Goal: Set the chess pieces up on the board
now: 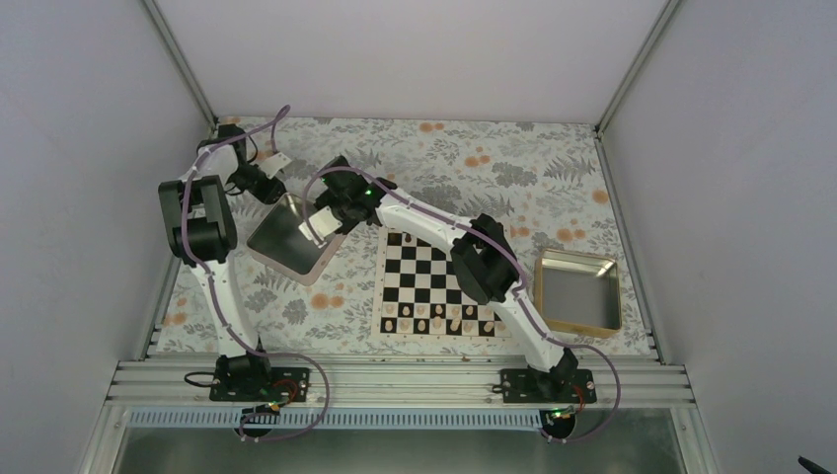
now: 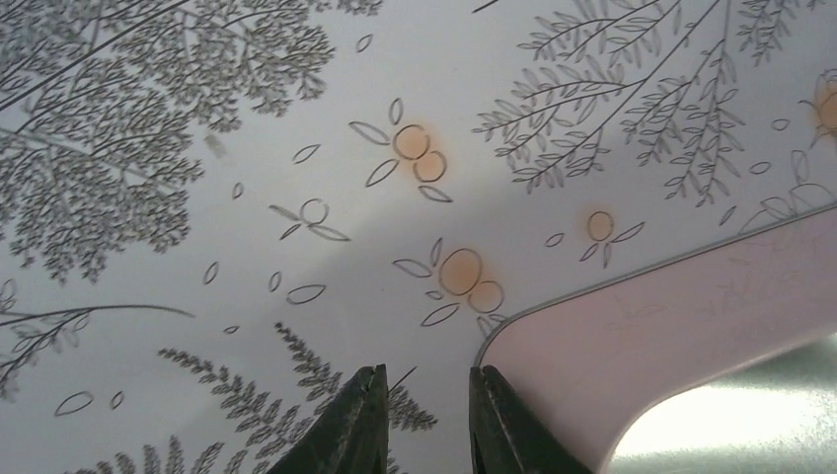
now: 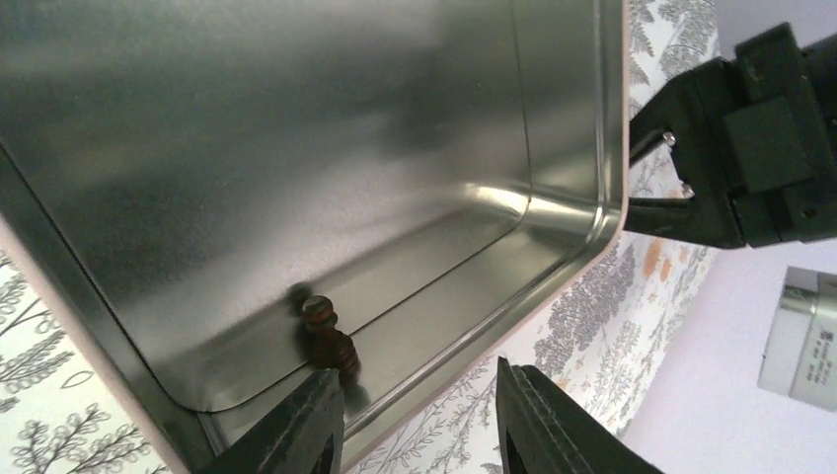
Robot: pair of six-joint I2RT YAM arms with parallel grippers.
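Observation:
A dark chess piece (image 3: 331, 346) lies on its side in the grey tray (image 3: 415, 407), close to the wall in the right wrist view. Over that wall is my right gripper, its fingers parted with nothing between them; the piece is beside its left finger. My left gripper stands open at the tray's corner, empty, one finger close to the rim (image 2: 568, 346). The chessboard (image 1: 424, 281) carries light pieces (image 1: 421, 325) along its near side and a few dark pieces (image 1: 408, 237) at the far edge, partly hidden by my right arm.
A second tray (image 1: 582, 288) with a gold-coloured rim stands right of the board and looks empty. My right arm (image 1: 444, 225) reaches across the board's far right part. The patterned table (image 1: 494, 158) is clear at the back.

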